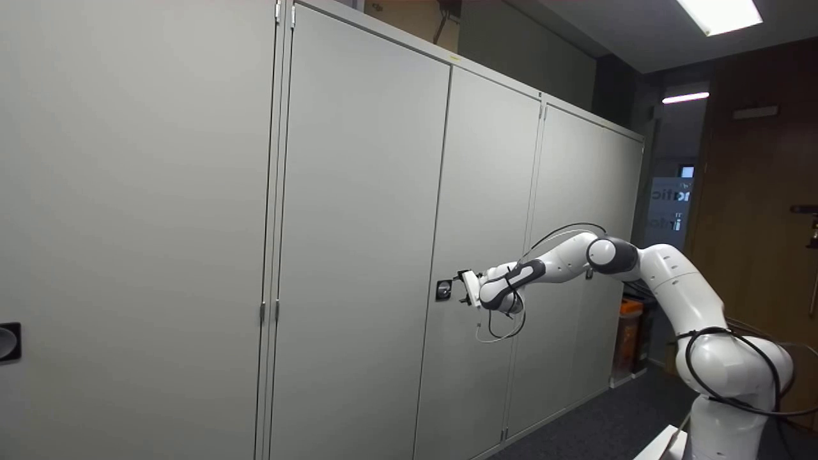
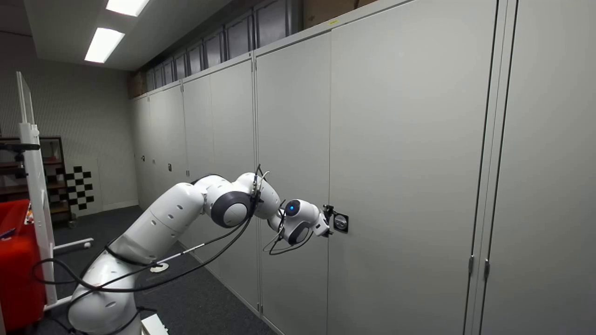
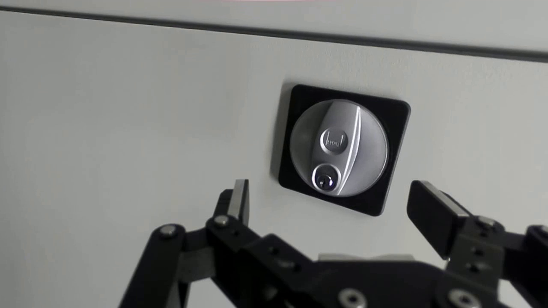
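Note:
A round silver knob point(image 3: 336, 149) with a raised grip bar and a keyhole sits in a black square plate point(image 3: 393, 108) on the grey cabinet door point(image 3: 128, 118). In the wrist view my gripper is open, its fingers wide apart and bare door and the lower part of the black plate showing between them. The knob lies beyond the fingertips and above the line between them, apart from both. Exterior view 1 has the gripper point(image 1: 458, 288) just right of the black-framed knob point(image 1: 444, 290). From the other side, the knob point(image 2: 341, 223) appears just right of the gripper point(image 2: 328, 220).
A seam point(image 3: 308, 36) between two shut cabinet doors runs close to the knob. Tall grey cabinets line the wall. Another knob point(image 1: 9, 341) is at the far left. Cables point(image 2: 246, 223) hang along the arm; a red object point(image 2: 19, 262) stands behind it.

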